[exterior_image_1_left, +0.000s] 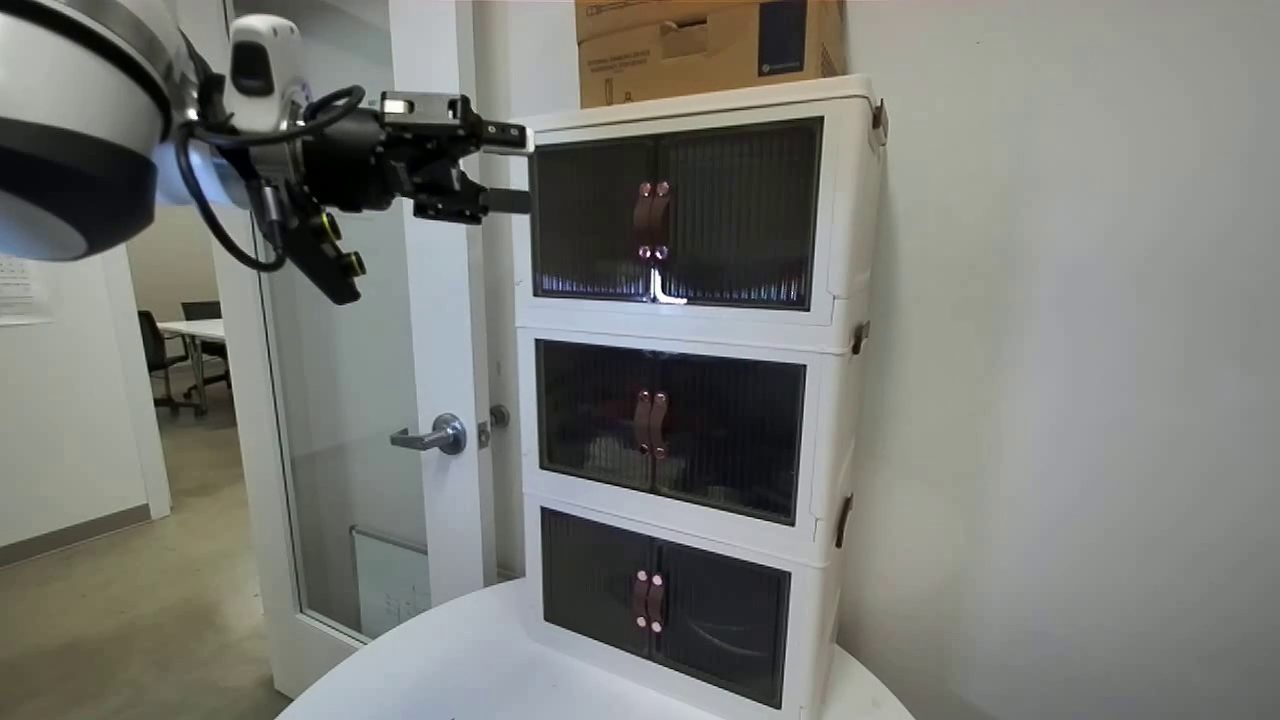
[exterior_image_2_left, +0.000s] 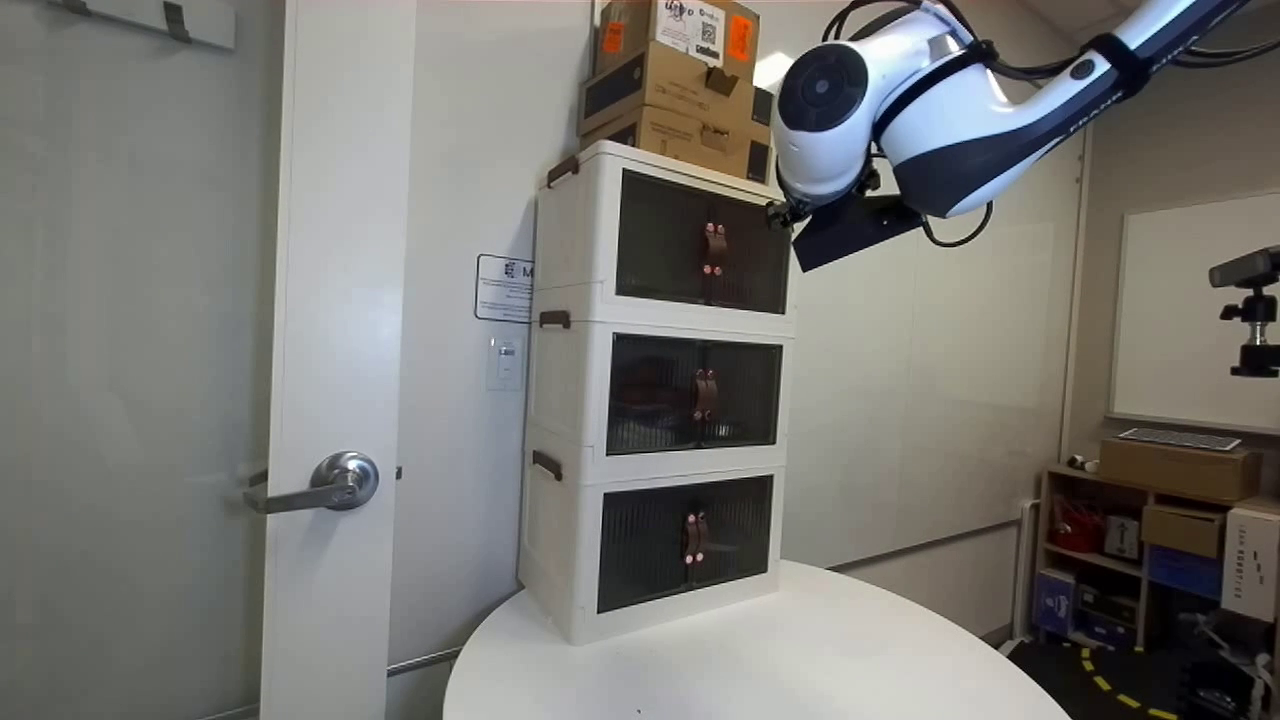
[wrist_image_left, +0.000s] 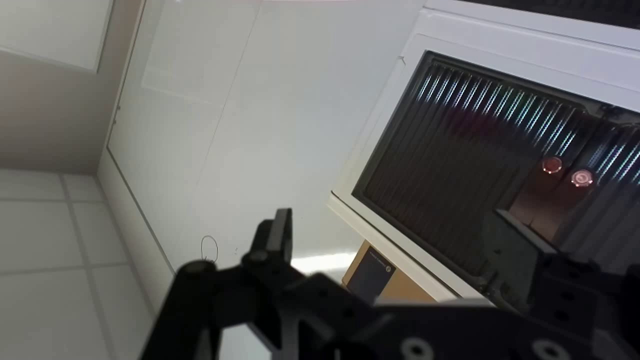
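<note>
My gripper (exterior_image_1_left: 525, 172) is open, its two fingers apart with nothing between them. In exterior view 1 it points right, level with the top cabinet's dark ribbed doors (exterior_image_1_left: 744, 216), near their left edge in the picture. Those doors are shut, and a pair of brown strap handles (exterior_image_1_left: 654, 220) hangs where they meet. The wrist view shows the cabinet inverted; one finger (wrist_image_left: 519, 243) there overlaps part of the brown handles (wrist_image_left: 543, 201), while the other finger (wrist_image_left: 280, 231) stands against the pale wall. Whether any finger touches the cabinet cannot be told.
Below are the middle cabinet (exterior_image_1_left: 668, 324) and bottom cabinet (exterior_image_1_left: 672, 690), both shut, stacked on a round white table (exterior_image_2_left: 840, 636). Cardboard boxes (exterior_image_2_left: 678, 90) rest on top of the stack. A glass door with a lever handle (exterior_image_2_left: 324, 484) stands beside it. The table's front is clear.
</note>
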